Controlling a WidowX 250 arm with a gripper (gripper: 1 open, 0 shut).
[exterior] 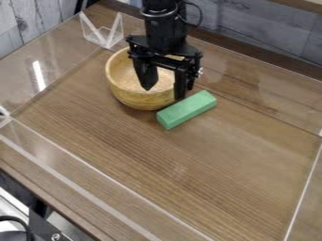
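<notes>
My black gripper (164, 72) hangs over a round cream bowl (127, 87), its two fingers spread open at the bowl's right half and partly in front of its rim. A green bar-shaped block (186, 111) lies on the wooden table just right of and below the bowl. I cannot tell whether the fingertips touch the bowl.
The wooden table (151, 179) is clear at the front and right. A clear plastic object (102, 30) stands at the back left, near the table's edge. A dark cable or part shows at the lower left corner.
</notes>
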